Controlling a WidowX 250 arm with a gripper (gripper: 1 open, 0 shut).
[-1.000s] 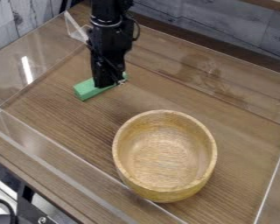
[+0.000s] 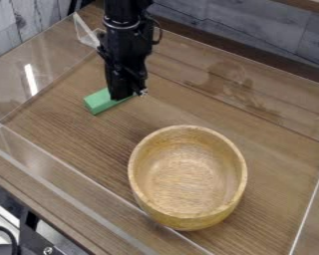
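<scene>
My black gripper (image 2: 131, 88) hangs from the arm at the upper middle, just above and right of a green rectangular block (image 2: 101, 103) lying flat on the wooden table. The gripper looks shut, with nothing clearly visible between its fingers; part of the block's right end is close behind or under it. A large pale wooden bowl (image 2: 189, 175) stands empty at the lower right.
The wooden table (image 2: 242, 95) is otherwise clear on the right and on the left of the block. Its edge runs along the lower left, where black cables lie beyond it.
My gripper has shifted slightly upward and to the right over the last second. The green block and the bowl look unchanged.
</scene>
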